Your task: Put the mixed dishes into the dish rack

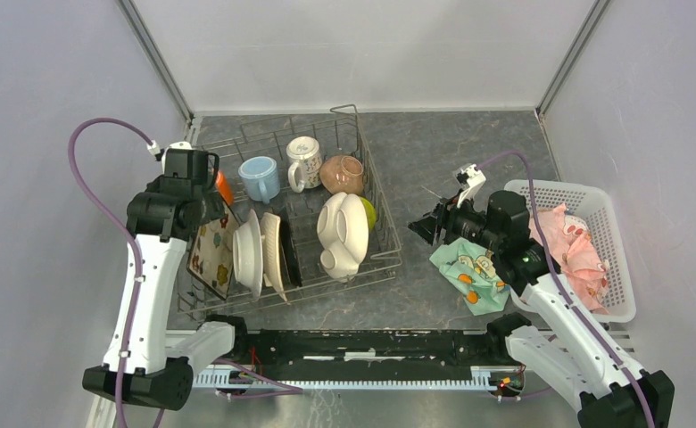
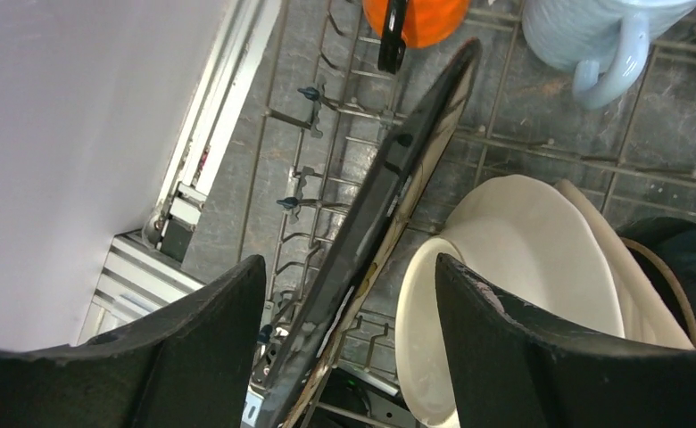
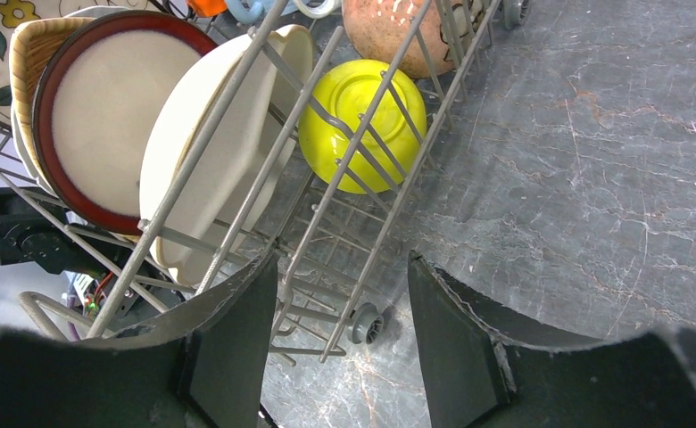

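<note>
The wire dish rack (image 1: 362, 259) holds white plates (image 1: 248, 254), white dishes (image 1: 349, 227), a yellow bowl (image 3: 362, 107), a blue mug (image 1: 260, 176), a patterned mug (image 1: 305, 156), a brown mug (image 1: 343, 174) and an orange cup (image 2: 425, 18). A patterned tray (image 2: 376, 223) stands on edge at the rack's left. My left gripper is open above this tray and the neighboring plate. My right gripper hangs right of the rack, its fingers apart with nothing between them.
A white basket (image 1: 617, 259) with pink cloths sits at the right. A green printed cloth (image 1: 465, 276) lies between rack and basket. The grey floor right of the rack's back half is clear.
</note>
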